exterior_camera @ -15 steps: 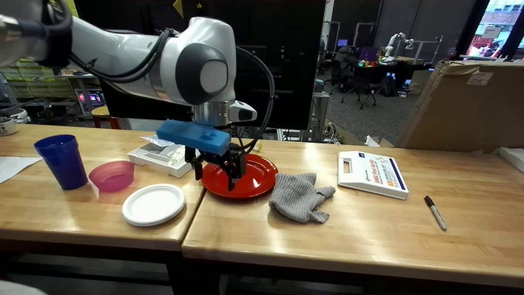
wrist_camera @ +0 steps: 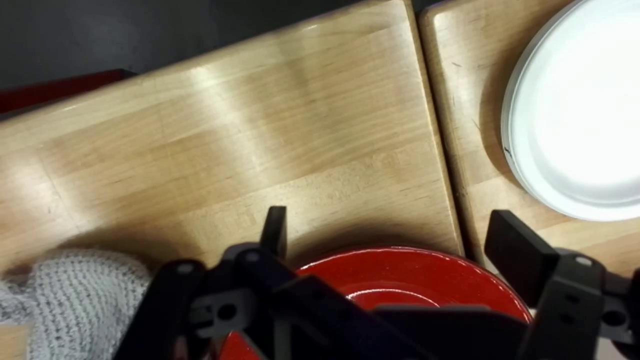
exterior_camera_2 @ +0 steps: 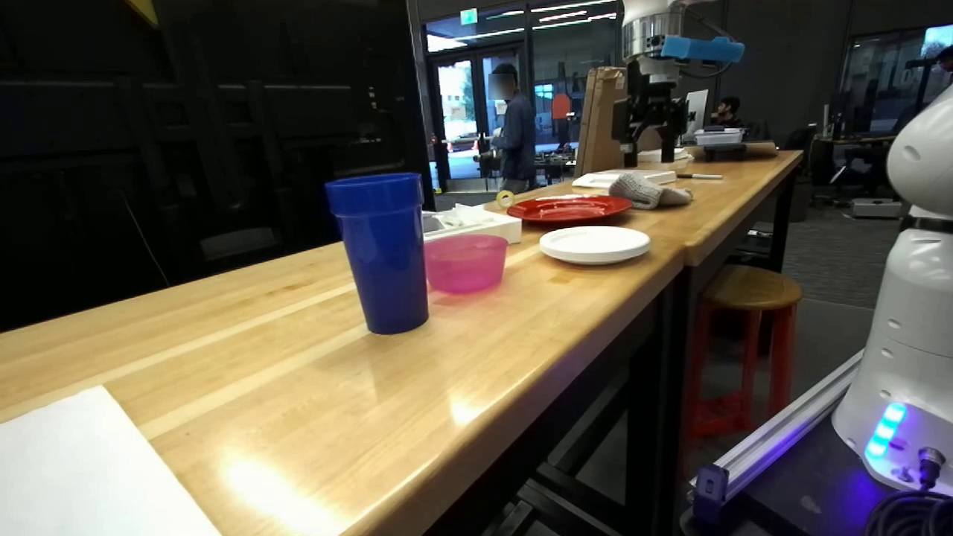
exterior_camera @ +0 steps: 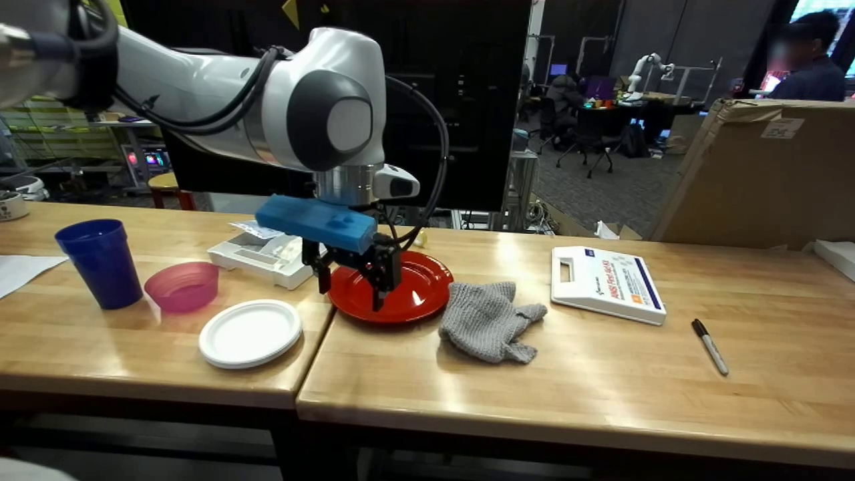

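With its fingers spread wide and nothing between them, my gripper (exterior_camera: 350,295) is open above the table, over the near left part of the red plate (exterior_camera: 422,298). In the wrist view, the gripper spans the plate's edge, one fingertip (wrist_camera: 274,231) to the left and the other to the right. A grey knitted cloth (exterior_camera: 481,322) lies crumpled just right of the plate. To the left sits a white plate (exterior_camera: 250,333), across the seam between the tables. A pink bowl (exterior_camera_2: 465,264) and a dark blue cup (exterior_camera_2: 382,254) stand farther left.
A white first aid case (exterior_camera: 605,280) and a black-capped marker (exterior_camera: 710,346) lie on the right. Behind the white plate is a white tray (exterior_camera: 260,256) with small items. The table's front right is clear.
The arm, the gripper and the things on the table look unmoved. A person now shows at the far right of the background.
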